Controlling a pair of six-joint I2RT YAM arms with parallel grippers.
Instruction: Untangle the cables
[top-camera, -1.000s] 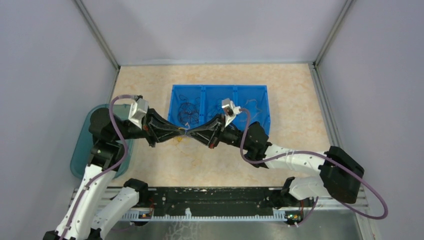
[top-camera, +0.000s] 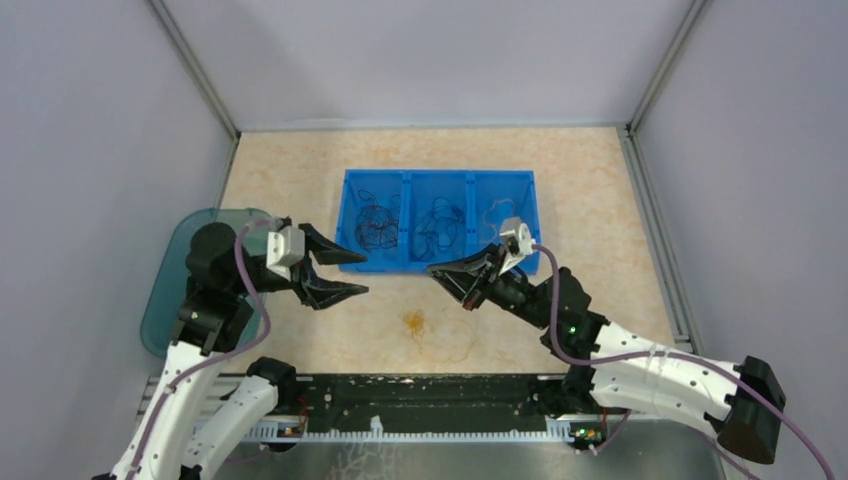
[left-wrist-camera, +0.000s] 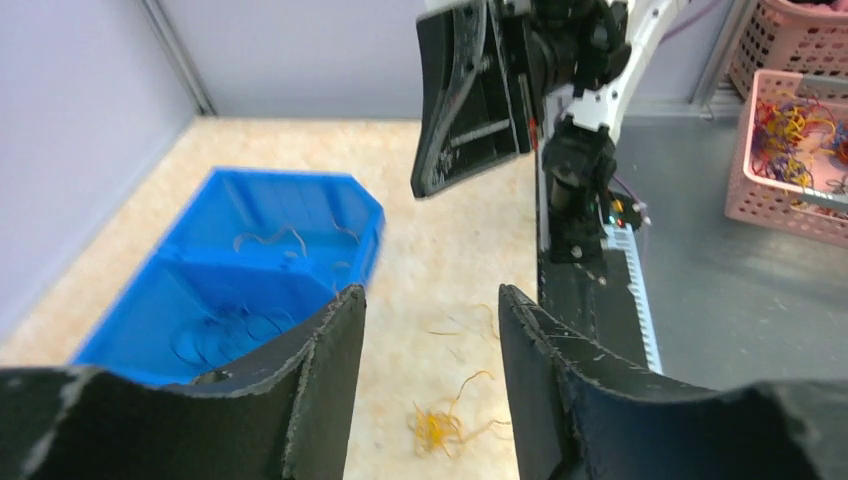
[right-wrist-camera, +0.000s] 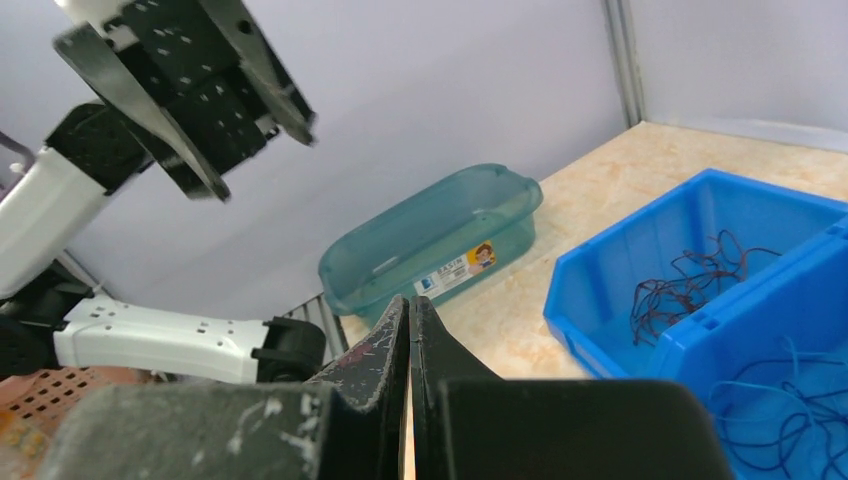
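A small orange-yellow tangle of cable (top-camera: 413, 321) lies on the table (top-camera: 290, 340), with thin strands trailing to its right; it also shows in the left wrist view (left-wrist-camera: 437, 428). Above and left of it, my left gripper (top-camera: 362, 273) stands open and empty. My right gripper (top-camera: 436, 271) is shut, with nothing visible between its fingers. The blue three-compartment box (top-camera: 440, 263) behind them holds dark cables (top-camera: 377, 225) at left, blue cables in the middle and pale ones at right.
A teal tub (top-camera: 160, 300) sits at the far left. Pink baskets (left-wrist-camera: 737, 185) with coloured cables appear in the left wrist view beyond the table's edge. White walls border the table; its back corners are clear.
The orange cable, earlier held up between the two grippers, now lies on the table. My left gripper has opened; my right gripper has moved away to the right.
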